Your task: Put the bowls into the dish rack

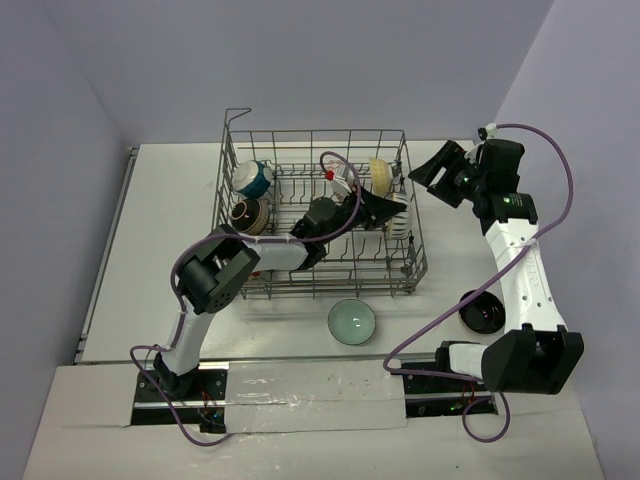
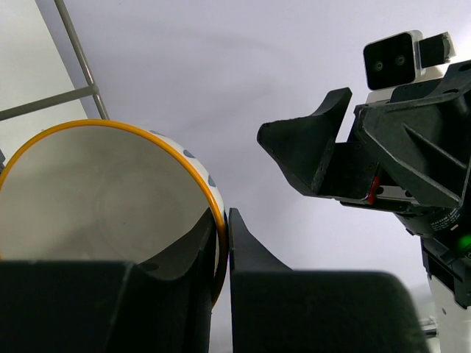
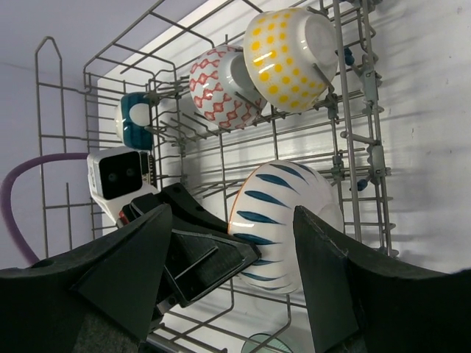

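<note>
A white bowl with blue leaf marks and an orange rim (image 3: 283, 217) is tilted on its side in the right part of the wire dish rack (image 1: 330, 292). My left gripper is shut on its rim, one finger inside the bowl and one outside. To the right of the rack, my right gripper (image 1: 425, 178) stands open and empty, facing the rack. Yellow-dotted (image 3: 291, 59) and red-patterned (image 3: 224, 88) bowls sit in the rack behind the held one. At the rack's left are a blue-and-white bowl (image 1: 252, 179) and a brown bowl (image 1: 250, 215).
A green bowl (image 1: 351, 322) lies on the table in front of the rack. Beside my right arm is a black bowl (image 1: 482, 312). The table left of the rack (image 1: 170, 240) is clear. Purple cables trail from both arms.
</note>
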